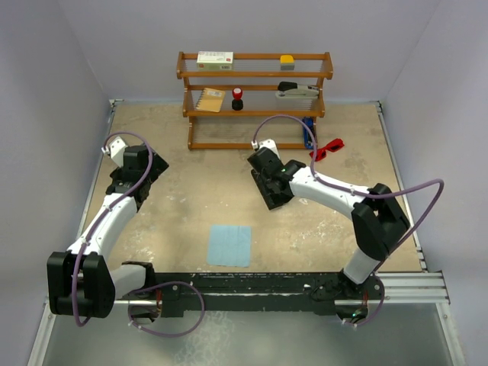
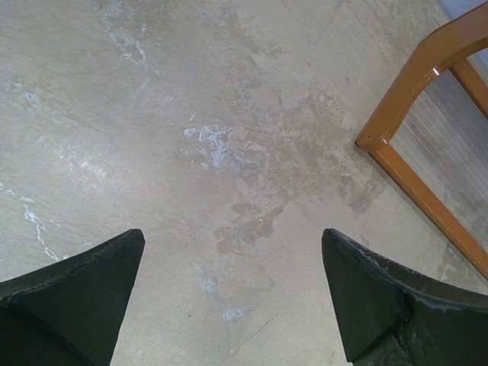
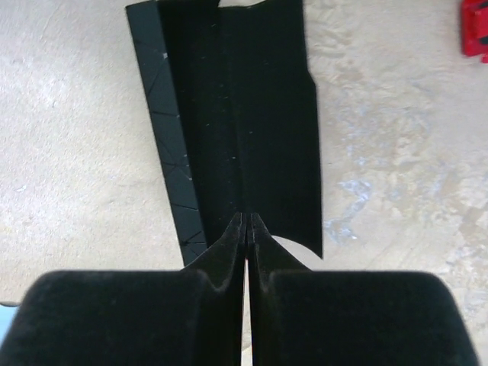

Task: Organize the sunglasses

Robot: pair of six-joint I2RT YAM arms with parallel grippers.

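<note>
A pair of red sunglasses [image 1: 328, 149] lies on the table at the right, near the shelf. In the right wrist view, only a bit of the red frame [image 3: 476, 29] shows at the top right corner. The black folding case [image 3: 267, 114] lies left of the sunglasses, with long flat panels and a creased side; in the top view the right arm partly covers it. Directly over the near end of this case, my right gripper is shut, with nothing visible between its tips. My left gripper stands open above bare table, far to the left.
Along the back stands a wooden shelf [image 1: 258, 146] with a box, a notebook, a red-topped stamp and a stapler. A dark blue object [image 1: 308, 133] sits at its right lower end. The light blue cloth [image 1: 229, 245] lies flat near the front. Mid-left table is clear.
</note>
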